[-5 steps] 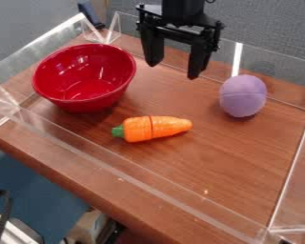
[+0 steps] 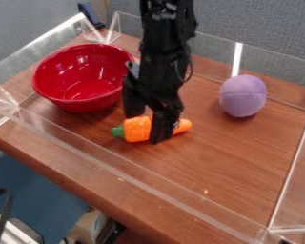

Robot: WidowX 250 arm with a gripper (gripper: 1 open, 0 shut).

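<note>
The black gripper (image 2: 152, 114) is low over the middle of the table, its fingers down around the orange toy carrot (image 2: 137, 130), which lies on the wooden surface with its green top to the left. The gripper hides part of the carrot, and whether the fingers are closed on it cannot be told. A red bowl (image 2: 66, 78) sits at the left, and a purple ball (image 2: 243, 95) lies at the right.
A clear plastic wall (image 2: 295, 191) borders the wooden table (image 2: 206, 191). The front and right middle of the surface are free.
The gripper has come down from above the back of the table to the carrot, turning as it descended. The bowl and purple ball look unmoved.
</note>
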